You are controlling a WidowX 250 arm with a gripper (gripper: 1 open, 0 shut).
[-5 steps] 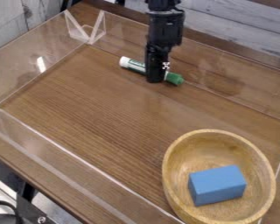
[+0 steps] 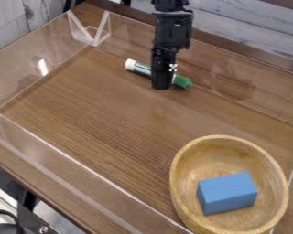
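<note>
My black gripper (image 2: 164, 75) reaches down from the top centre and sits over a white-and-green tube (image 2: 139, 68) lying diagonally on the wooden table. The tube's green end (image 2: 182, 82) sticks out to the right of the fingers. The fingertips overlap the tube's middle; whether they grip it or only touch it is unclear, and their gap is too small to see.
A wooden bowl (image 2: 194, 212) holding a blue block (image 2: 227, 192) stands at the front right. Clear plastic walls line the left side. The middle of the table (image 2: 100, 128) is bare.
</note>
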